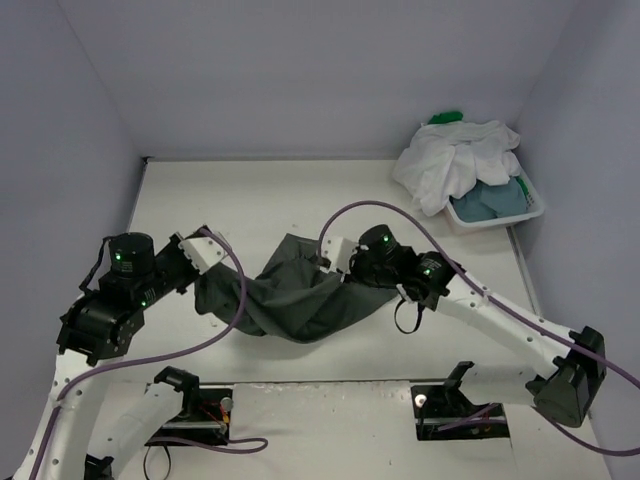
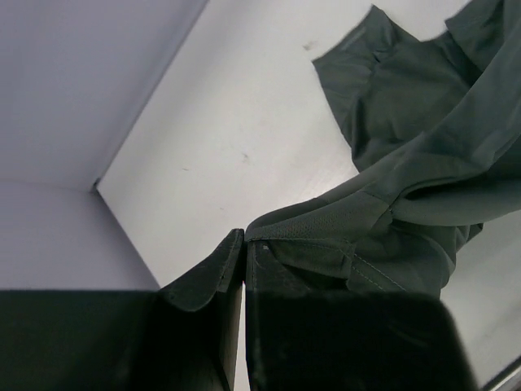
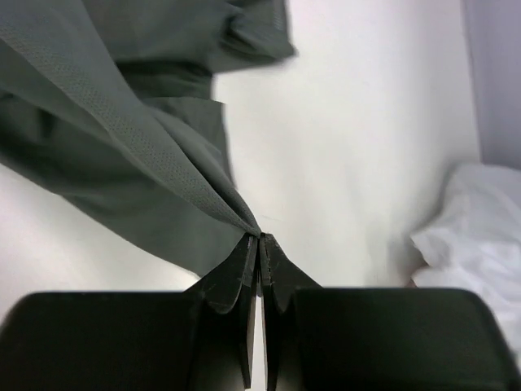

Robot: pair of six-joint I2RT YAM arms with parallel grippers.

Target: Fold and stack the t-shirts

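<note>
A dark green t-shirt (image 1: 290,310) is hanging slack between both grippers over the white table, part of it lying flat behind. My left gripper (image 1: 195,255) is raised at the left, shut on an edge of the fabric, as the left wrist view shows at the fingertips (image 2: 256,261). My right gripper (image 1: 340,265) is shut on another edge, near the middle-right; in the right wrist view the cloth runs up from the tips (image 3: 257,244).
A white bin (image 1: 530,205) at the back right holds white and teal cloths (image 1: 455,160), with a green item behind. The back of the table is clear. Walls border the table at the back and sides.
</note>
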